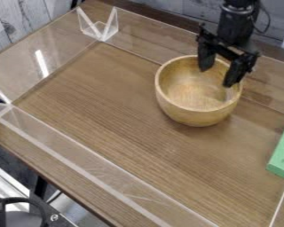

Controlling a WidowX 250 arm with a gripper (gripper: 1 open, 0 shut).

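A tan round bowl (194, 99) sits on the wooden table right of centre. The black gripper (223, 62) is over the bowl's back-right part, its fingers open, with no object visible between them. Part of the bowl's back rim is hidden behind the gripper.
A green object (282, 152) lies at the right edge. A clear angular piece (97, 25) stands at the back left. Black cables or parts (17, 215) are at the lower left. The table's left and front middle are clear.
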